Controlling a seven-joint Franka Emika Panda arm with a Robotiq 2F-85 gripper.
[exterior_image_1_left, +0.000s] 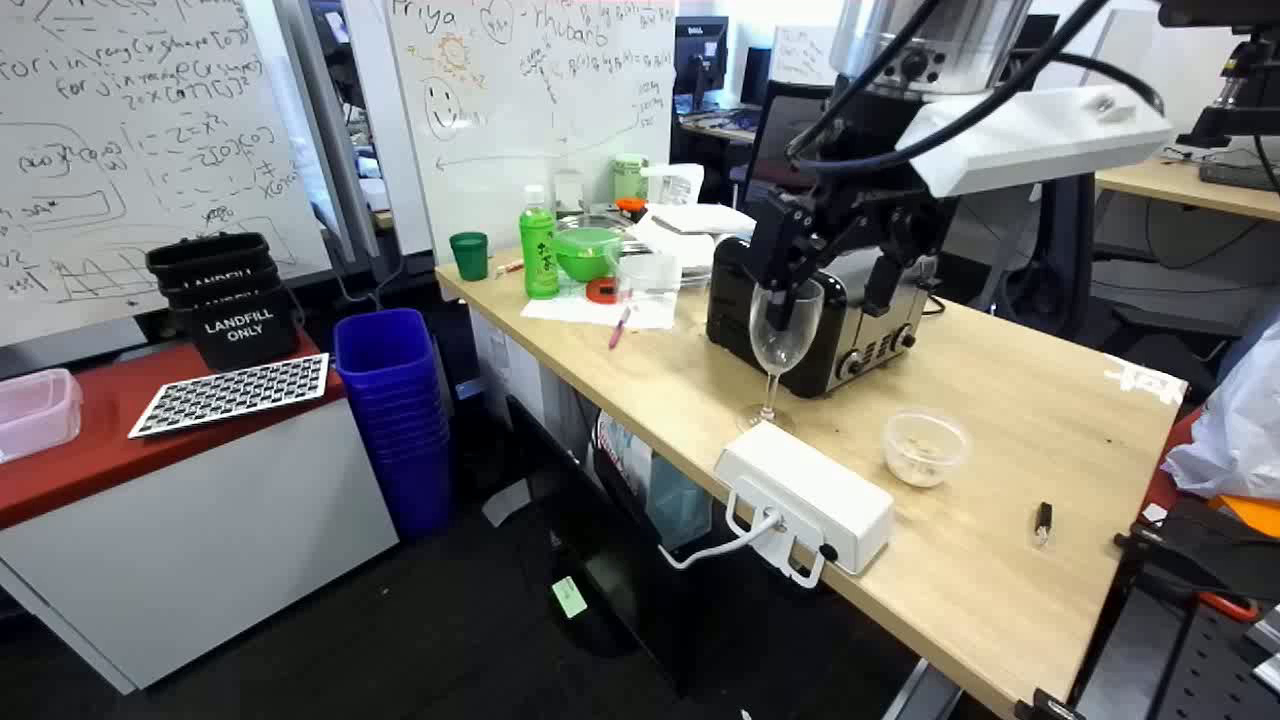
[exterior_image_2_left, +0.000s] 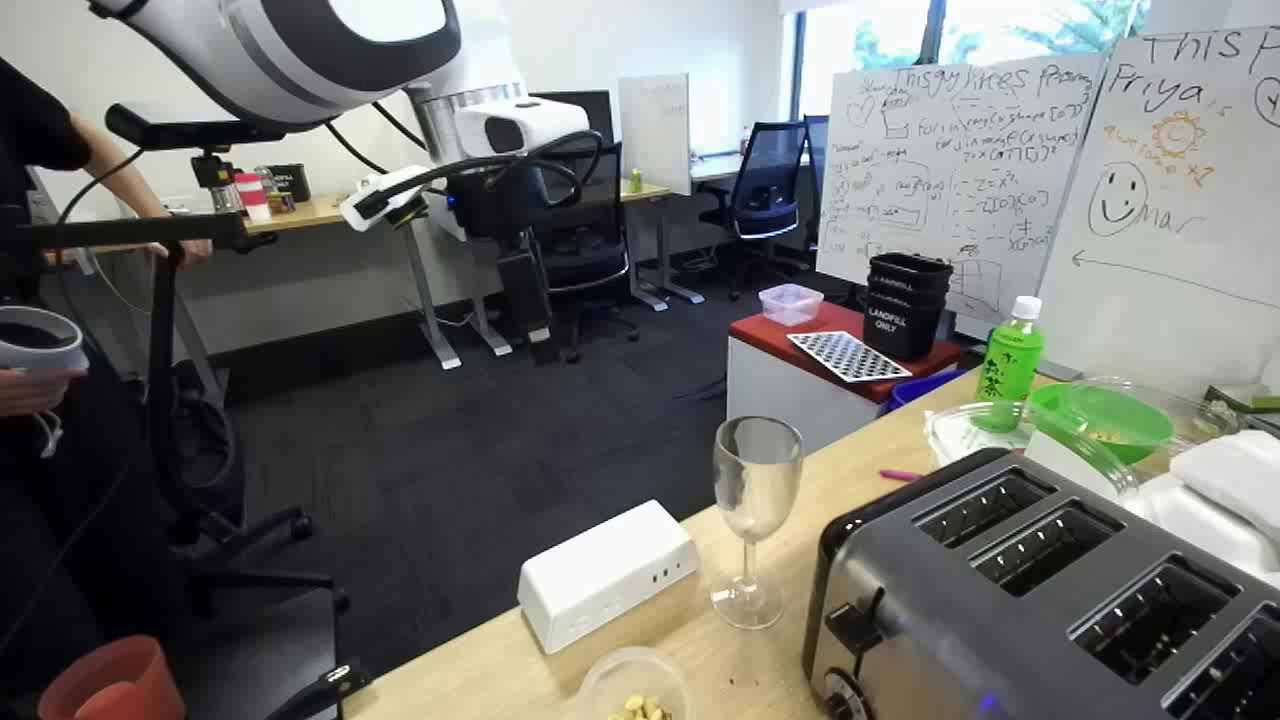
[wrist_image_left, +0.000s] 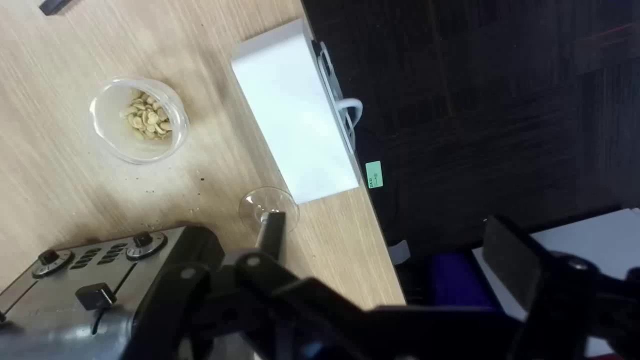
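My gripper (exterior_image_1_left: 830, 300) is open, its two black fingers spread wide with nothing between them. In the wrist view, one finger (wrist_image_left: 274, 233) overlaps the clear wine glass, so only the round glass base (wrist_image_left: 253, 203) shows well. The wine glass (exterior_image_2_left: 756, 480) stands upright and empty on the table, between the toaster and a white box. Exterior view 2 has the gripper (exterior_image_2_left: 539, 342) high and well to the left of the glass in the picture. In exterior view 1 a fingertip lines up with the glass bowl; whether they touch I cannot tell.
A silver and black toaster (exterior_image_2_left: 1008, 600) stands close beside the glass. On its other side, the white box (wrist_image_left: 294, 114) sits at the table edge. A clear tub (wrist_image_left: 108, 123) holds pale pieces. Green bottle (exterior_image_1_left: 539, 246) and dishes crowd the far end; the right of the table is mostly clear.
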